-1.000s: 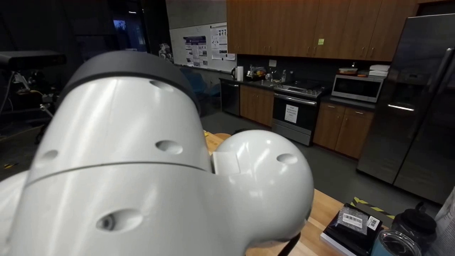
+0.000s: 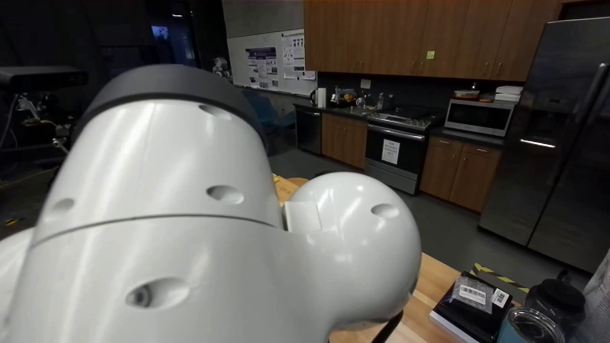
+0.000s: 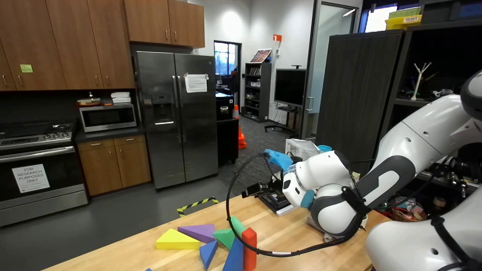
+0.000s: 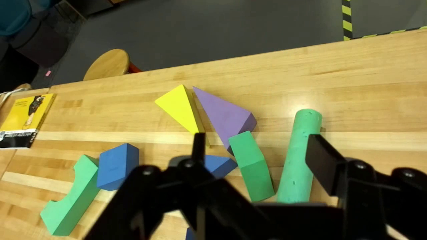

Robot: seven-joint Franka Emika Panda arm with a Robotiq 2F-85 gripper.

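Observation:
My gripper stands part open, its two dark fingers well apart and nothing held between them. In exterior view 2 the gripper (image 3: 256, 190) hangs above the table, clear of the blocks. Beyond the fingers in the wrist view lie a green cylinder (image 4: 298, 160), a green block (image 4: 253, 168), a purple wedge (image 4: 224, 114) and a yellow wedge (image 4: 179, 108). A small blue triangle (image 4: 219, 164) is partly hidden by the left finger. Farther left are a blue block (image 4: 118, 166) and a green arch (image 4: 74, 196). A red block (image 3: 249, 249) shows in exterior view 2.
A yellow book (image 4: 26, 118) lies at the table's left. Near the other end are a black package (image 2: 477, 303), a blue tumbler (image 2: 529, 326) and a dark bottle (image 2: 554, 303). A black cable (image 3: 289, 253) loops from the arm. Bare wood (image 4: 372, 84) spreads behind the cylinder.
In exterior view 1 the white arm has shifted very slightly up and left. The package, tumbler and bottle have stayed put.

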